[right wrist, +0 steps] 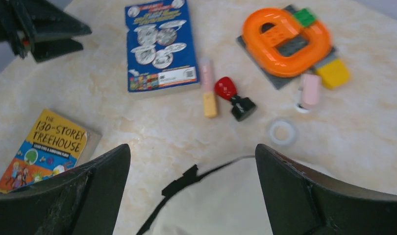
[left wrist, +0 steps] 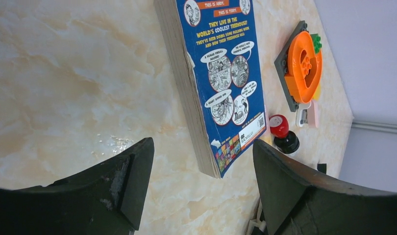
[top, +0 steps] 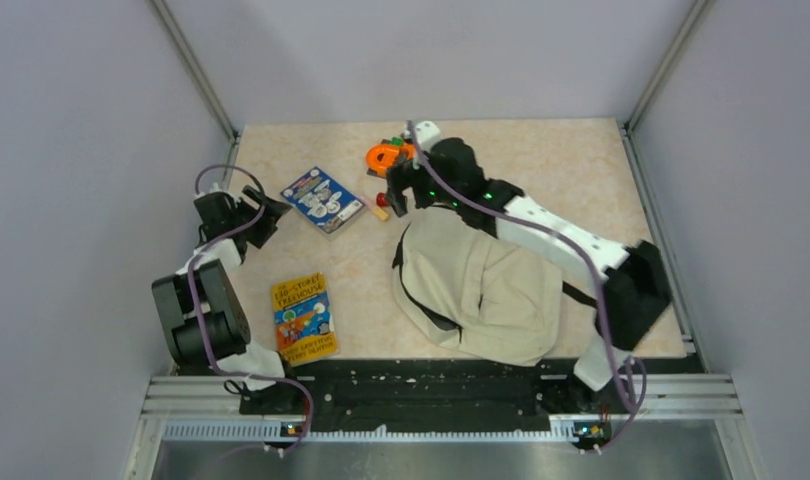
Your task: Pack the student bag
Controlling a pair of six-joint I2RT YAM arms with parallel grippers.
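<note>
The cream bag [top: 486, 290] lies right of centre, its flap folded over most of its grey interior. A blue book [top: 322, 200] lies upper left; the yellow treehouse book [top: 304, 318] lies lower left. My left gripper [top: 271, 212] is open beside the blue book, nothing between its fingers. My right gripper [top: 400, 190] is open, raised over the items behind the bag: orange toy [right wrist: 255, 44], red-and-black object [right wrist: 241, 106], pink-and-yellow stick [right wrist: 209, 104], pink-and-white piece [right wrist: 310, 90], yellow block [right wrist: 334, 73] and clear ring [right wrist: 280, 131].
The work surface [top: 581, 150] is clear at the back right and between the yellow book and bag. Walls border it at the sides and back. The right arm stretches over the bag's upper part.
</note>
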